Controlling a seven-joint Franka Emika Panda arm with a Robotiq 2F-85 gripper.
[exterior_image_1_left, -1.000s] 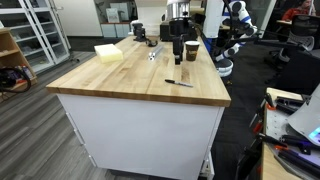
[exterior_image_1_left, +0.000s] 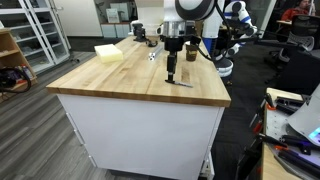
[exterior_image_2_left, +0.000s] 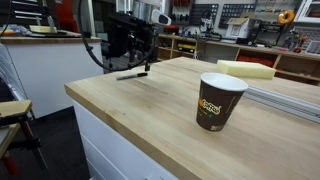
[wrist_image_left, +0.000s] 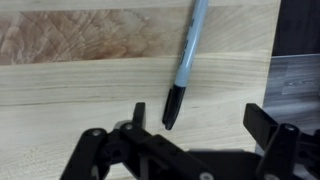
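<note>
On the wooden tabletop lies a marker (wrist_image_left: 188, 55) with a grey barrel and a black cap (wrist_image_left: 173, 106). My gripper is open above it, its two fingers apart on either side of the cap end, and nothing is held. In exterior view 1 the gripper (exterior_image_1_left: 171, 78) hangs low over the table by the marker (exterior_image_1_left: 180, 84). From the other side, the marker (exterior_image_2_left: 131, 76) shows as a dark stick near the table edge, with the dark arm close behind it.
A brown paper cup (exterior_image_2_left: 217, 104) stands on the table, well away from the marker. A pale yellow block (exterior_image_1_left: 109, 53) lies at the far left of the tabletop (exterior_image_1_left: 110, 78). The table's edge runs close to the marker; its middle is mostly clear.
The gripper has come down and toward the near side of the table, close over the marker. The marker has stayed in place.
</note>
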